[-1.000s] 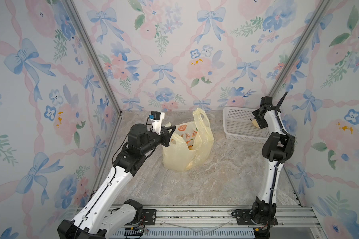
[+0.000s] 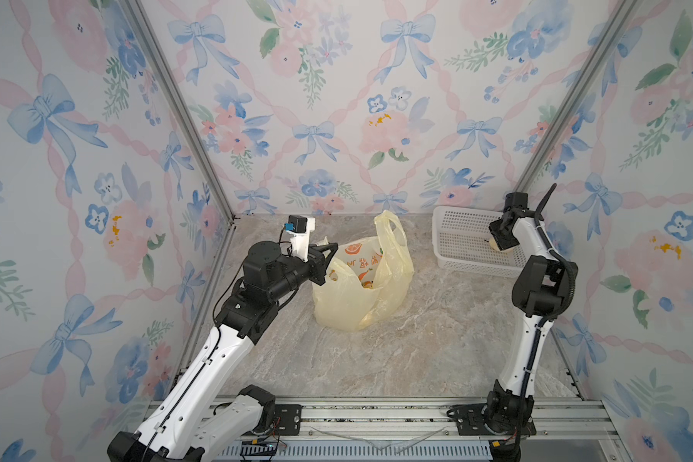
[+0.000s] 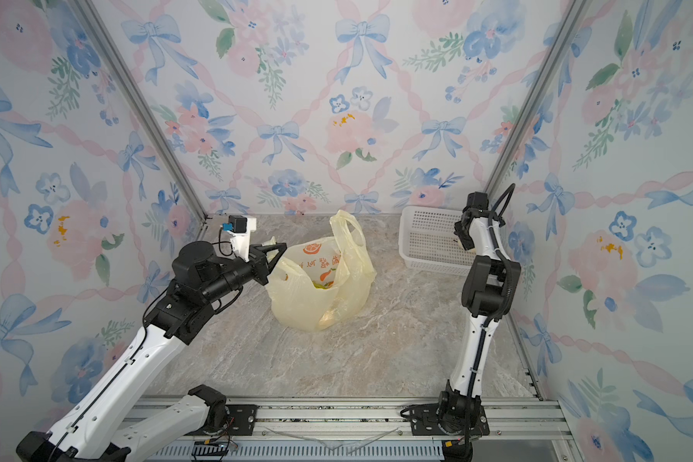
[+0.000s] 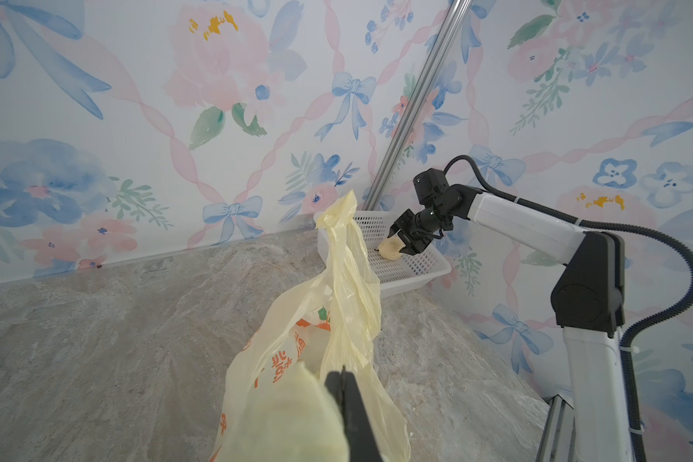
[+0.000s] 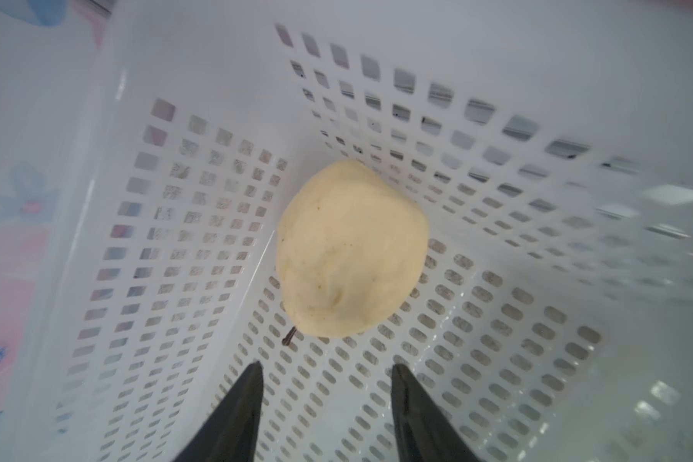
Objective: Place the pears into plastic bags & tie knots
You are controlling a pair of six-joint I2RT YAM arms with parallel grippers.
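The pale yellow plastic bag (image 2: 362, 304) stands upright on the table with its mouth up; a little orange and green shows inside. At its left handle, my left gripper (image 2: 332, 252) is shut on the thin plastic. The bag's right handle (image 2: 393, 229) sticks up free. A round, pale pear (image 5: 350, 250) lies in a corner of the white basket (image 2: 477, 267), its stem (image 5: 288, 335) pointing out. My right gripper is inside the basket, fingers apart; basket floor shows in the gap, and the pear lies just past the fingertips.
Perforated basket walls (image 5: 469, 100) rise close around the right gripper and the pear. The rest of the basket floor in view is bare. Between bag and basket the grey table (image 2: 454, 331) is clear.
My right gripper has shifted slightly right and lower, and the basket has slid a little the same way. The left arm has moved only slightly; the bag looks nearly the same.
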